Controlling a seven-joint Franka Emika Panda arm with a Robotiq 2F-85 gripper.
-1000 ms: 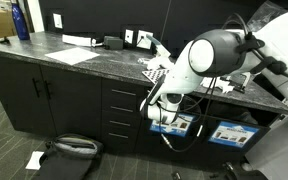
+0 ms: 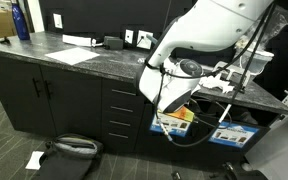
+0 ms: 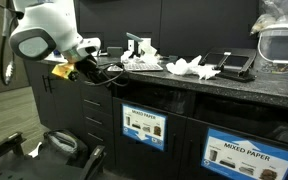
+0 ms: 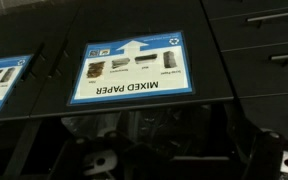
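Note:
My gripper stands open in the wrist view, its dark fingers apart at the two lower corners with nothing between them. A blue-bordered "MIXED PAPER" sign (image 4: pixel 134 70) appears upside down ahead of it, on a dark cabinet front. In exterior view 2 the gripper (image 3: pixel 64 71) hangs at the left, pointing toward the cabinets. The arm (image 2: pixel 204 30) reaches in from the upper right of exterior view 1 and hides part of the counter and one sign; its fingers are hard to make out there.
A dark counter (image 3: pixel 174 80) carries crumpled white paper (image 3: pixel 192 68), a black tray (image 3: pixel 230 64) and a clear bin (image 3: pixel 278 48). Open shelf space lies under its right part. A dark bag (image 2: pixel 69 158) and a white sheet (image 2: pixel 35 160) lie on the floor. Loose paper (image 2: pixel 72 56) rests on the counter's left.
In exterior view 1 the arm has shifted and its wrist has risen, looking larger in front of the counter. The counter items, bag and floor sheet look unmoved.

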